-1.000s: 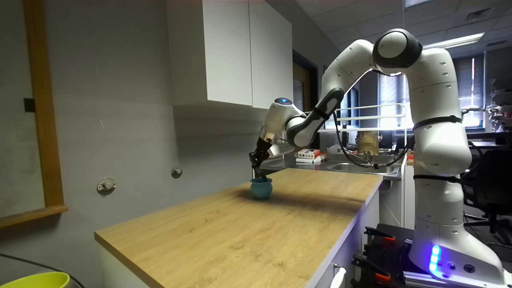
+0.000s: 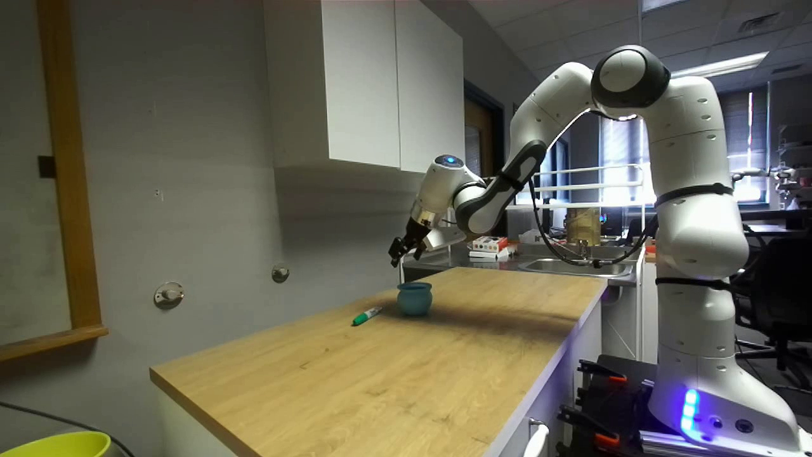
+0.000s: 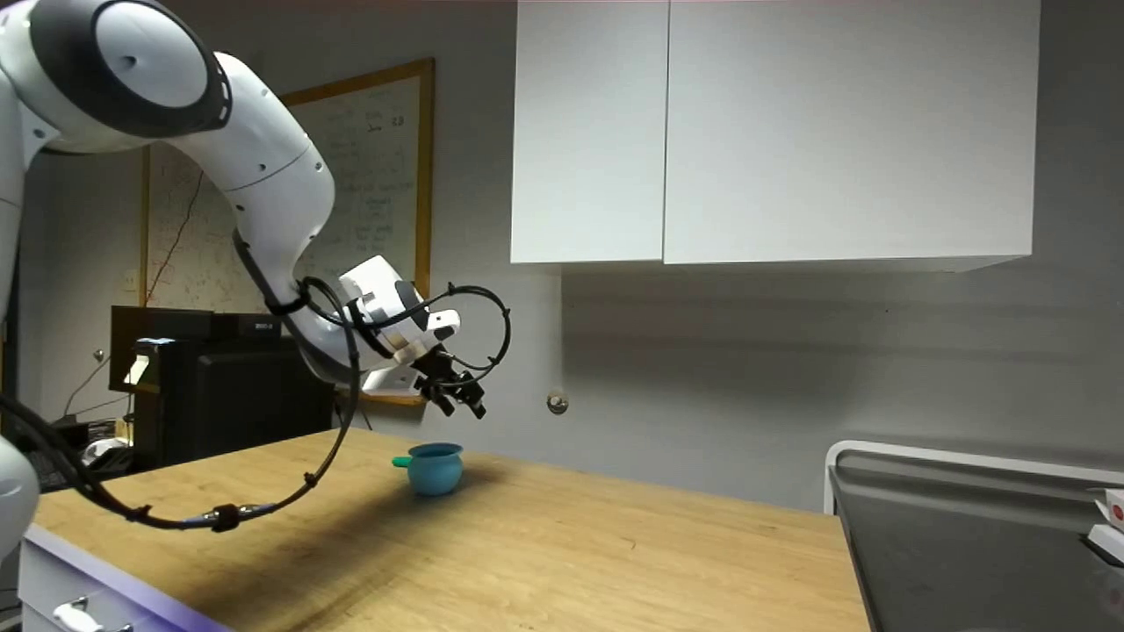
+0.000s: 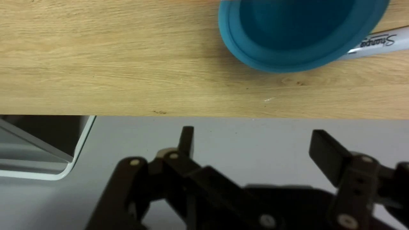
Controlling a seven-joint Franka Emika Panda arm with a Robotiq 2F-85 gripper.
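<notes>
A teal pot (image 2: 415, 299) stands upright on the wooden table, its dark inside partly in sight at the top of the wrist view, and no object shows in that part. Beside it, a marker with a green cap (image 2: 366, 316) lies flat on the tabletop. Its white barrel (image 4: 377, 42) bears "Sharpie" lettering and runs partly out of sight behind the pot rim in the wrist view. Above the pot, clear of it, hangs my gripper (image 2: 405, 261). In the wrist view its black fingers (image 4: 186, 141) are spread apart, with nothing between them.
The wooden table (image 2: 304, 373) is bare toward its near end. Close behind the pot is the table's back edge, with the wall beyond. White cabinets (image 3: 774, 132) hang over the table. A metal sink (image 2: 571, 266) lies past the far end.
A second ago the fingers were close together and reached down to the pot's mouth, with no marker visible on the table. Now they are apart and raised, and the marker lies beside the pot.
</notes>
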